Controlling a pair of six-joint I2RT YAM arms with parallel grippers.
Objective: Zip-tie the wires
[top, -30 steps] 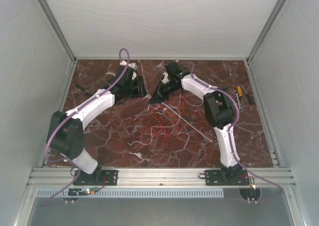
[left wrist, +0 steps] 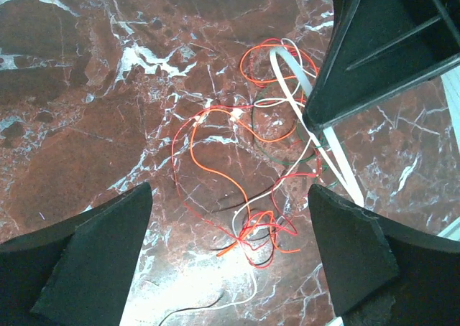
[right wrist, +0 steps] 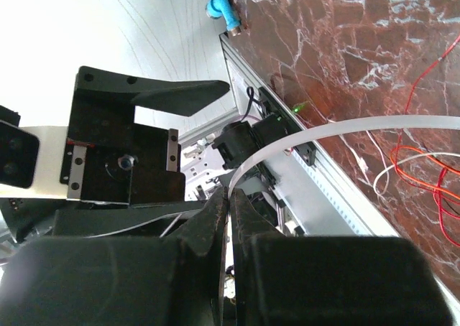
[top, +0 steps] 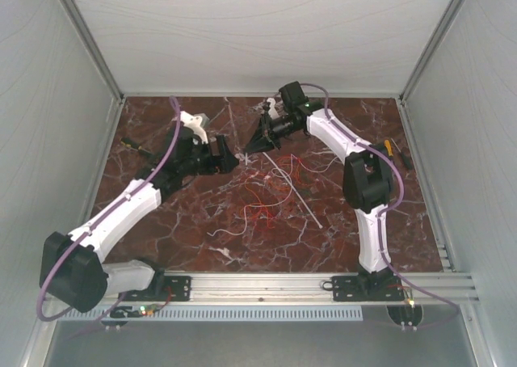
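Red, orange, white, green and black wires (top: 268, 197) lie tangled on the marble table. My right gripper (top: 250, 149), raised above them, is shut on a white zip tie (right wrist: 345, 126), which arches out from its fingertips in the right wrist view. In the left wrist view the tie (left wrist: 338, 161) hangs bent beside the right gripper's black body. My left gripper (top: 234, 158) stands open just left of the right one, above the wires; its two fingers frame the tangle in the left wrist view, with nothing seen held between them.
Tools with yellow handles (top: 388, 147) lie at the back right, and a dark tool (top: 132, 147) at the back left. The front middle of the table (top: 186, 238) is mostly clear.
Both arms have risen from the table over the last second. The long white tie below the right gripper has drawn back and steepened, its lower end moving left.
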